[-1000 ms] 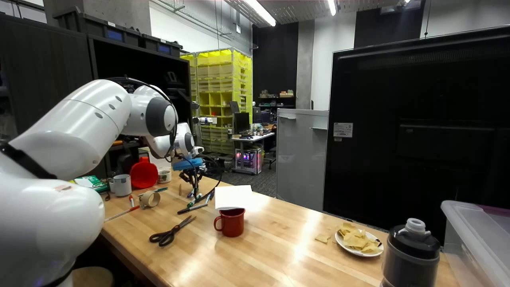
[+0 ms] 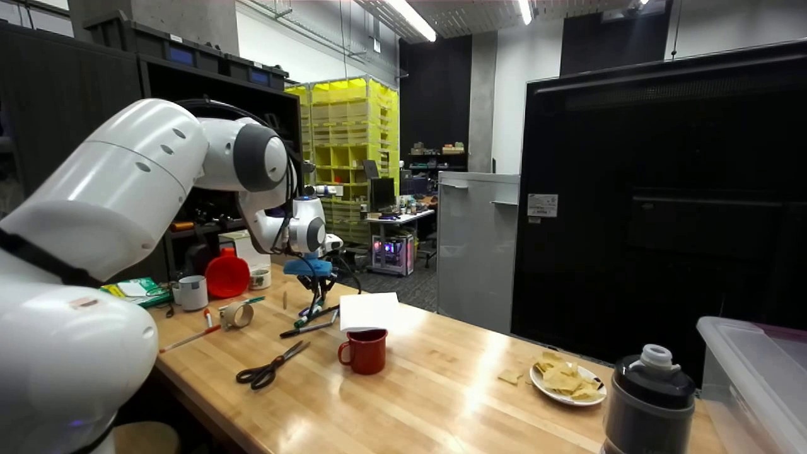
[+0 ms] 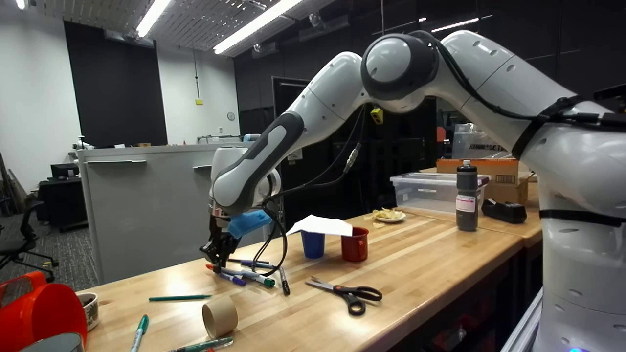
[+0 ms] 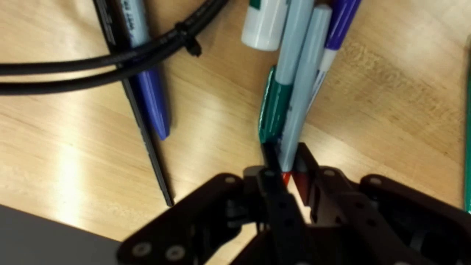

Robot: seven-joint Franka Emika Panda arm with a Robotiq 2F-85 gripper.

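Observation:
In the wrist view my gripper is shut on a grey marker with a red end, held low between the fingers. Right beside it, apparently touching, is a green-and-grey marker. A purple-capped pen and a white marker lie close to these. Off to the left are a blue-tipped marker and a slim black pen. From the second exterior view, the gripper is down at the tabletop by the pen cluster, an orange-red tip poking out beside it.
A paper sheet covers a blue cup next to a red mug. Scissors, a tape roll and a green pencil lie around. Black cables loop over the pens. The table's right half holds a chip plate.
My arm has shifted to the right in the first exterior view, with the gripper slightly lower among the pens. Mug, paper and scissors stay where they were.

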